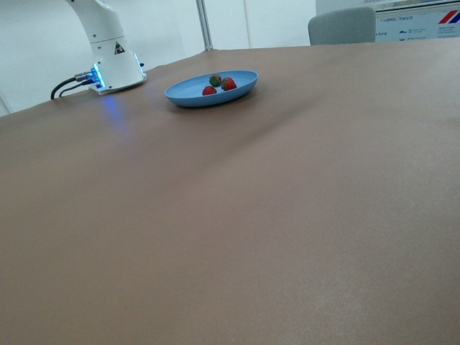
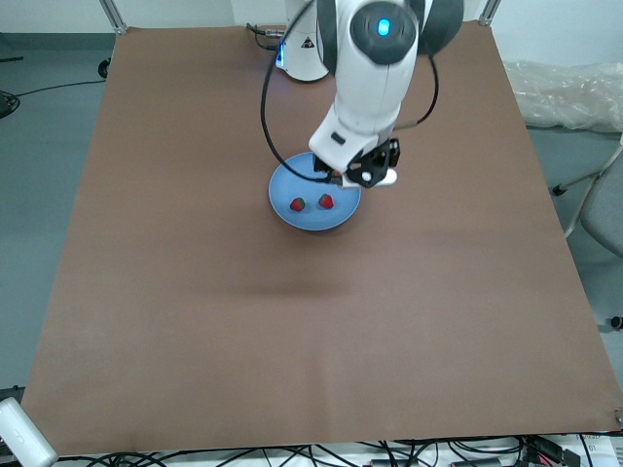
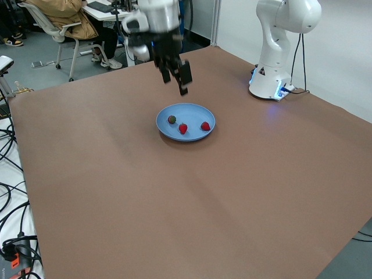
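Note:
A blue plate (image 2: 302,216) (image 1: 187,97) (image 3: 180,110) holds three strawberries (image 2: 325,201) (image 1: 228,84) (image 3: 205,126), lying apart on its surface. In the right view my gripper (image 3: 174,79) hangs raised above and behind the plate, its black fingers pointing down; no strawberry is seen between them, and whether they are open or shut is unclear. In the left view the arm's wrist partly hides the far side of the plate. The gripper is out of sight in the top view.
The brown table (image 2: 311,331) is otherwise clear. The arm's white base (image 3: 264,81) stands at the edge with cables beside it. A person and chair are beyond the table in the right view, and cables line one edge.

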